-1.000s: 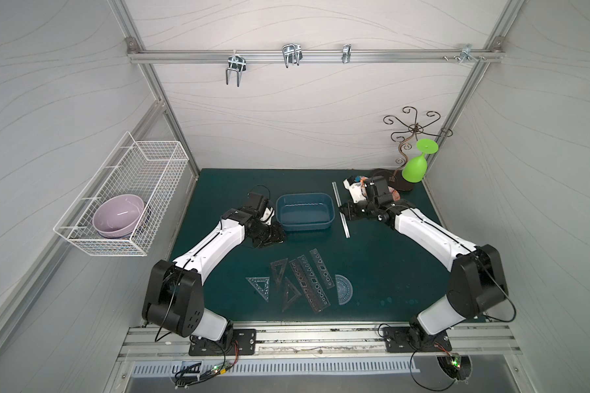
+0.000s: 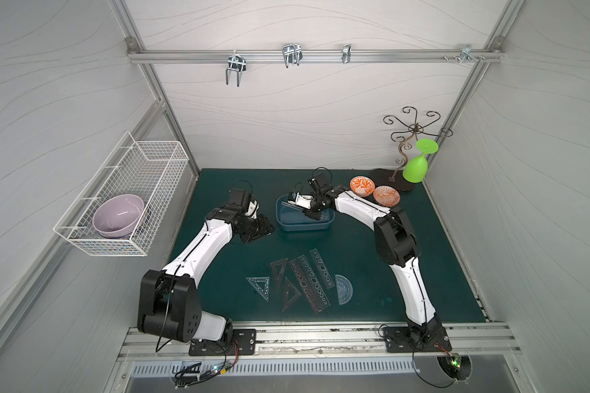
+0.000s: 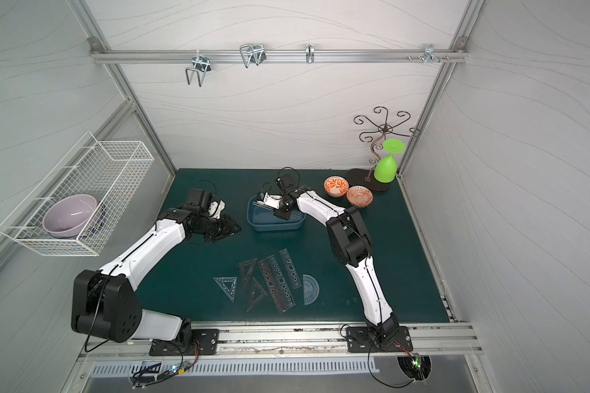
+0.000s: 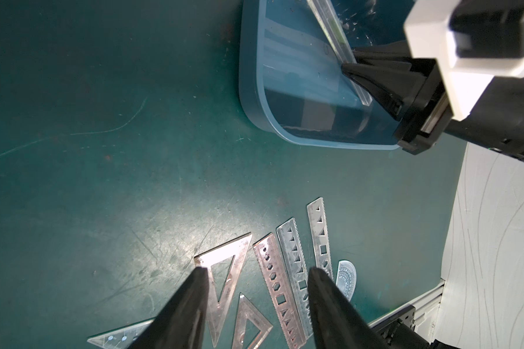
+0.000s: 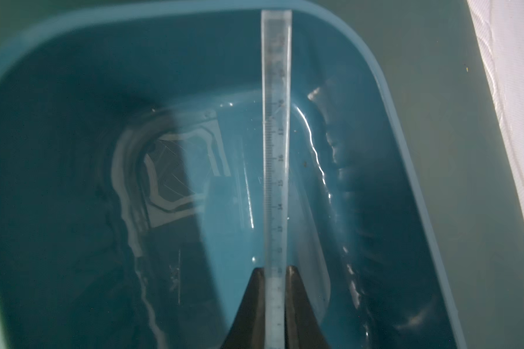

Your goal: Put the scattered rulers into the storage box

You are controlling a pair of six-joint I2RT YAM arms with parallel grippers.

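A clear straight ruler (image 5: 276, 174) is pinched between the fingertips of my right gripper, over the inside of the blue storage box (image 4: 253, 87). Seen from the left wrist, the ruler and those fingers are within the box's outline. My left gripper stands open and empty above the table, left of the box. On the table in front lie a pinkish ruler (image 4: 279, 290), two clear rulers, one of them a short ruler (image 2: 322, 268), several triangles such as the white-edged triangle (image 2: 259, 287), and a protractor (image 2: 344, 289).
Two orange patterned bowls, one the front bowl (image 2: 386, 196), sit behind the right arm. A green goblet (image 2: 415, 169) hangs on a metal stand (image 2: 400, 160). A wire basket (image 2: 121, 196) with a purple bowl (image 2: 118, 216) is on the left wall.
My right gripper has carried the ruler leftward from right of the box, and down over its inside. The left arm has drawn back a little to the left. The other rulers have not moved.
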